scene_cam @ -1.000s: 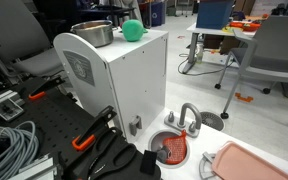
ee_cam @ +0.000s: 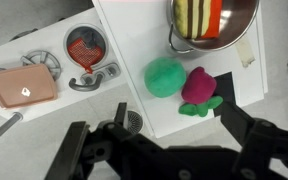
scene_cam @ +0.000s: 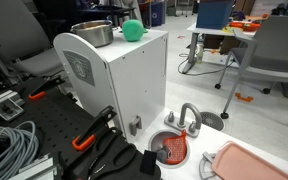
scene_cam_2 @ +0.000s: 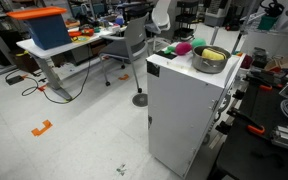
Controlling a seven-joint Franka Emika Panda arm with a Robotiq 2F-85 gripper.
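Note:
Seen from above in the wrist view, my gripper is open, its dark fingers wide apart with nothing between them. Beyond the fingers, a green ball (ee_cam: pixel 164 77) and a magenta vegetable-like toy (ee_cam: pixel 198 86) with green leaves rest on a white top. A metal pot (ee_cam: pixel 198 40) stands close by, holding a yellow-and-brown piece (ee_cam: pixel 192 18) and an orange-red piece. In exterior view 1 the same pot (scene_cam: pixel 93 36) and ball (scene_cam: pixel 133 30) sit on the white cabinet (scene_cam: pixel 139 80). I cannot make out the gripper in either exterior view.
Beside the cabinet is a small sink (scene_cam: pixel 167 160) with a faucet (scene_cam: pixel 190 117) and a red slotted utensil (ee_cam: pixel 87 50) in it. A pink tray (scene_cam: pixel 246 163) lies farther right. Coiled cable (scene_cam: pixel 11 148) and dark clamps occupy the black table.

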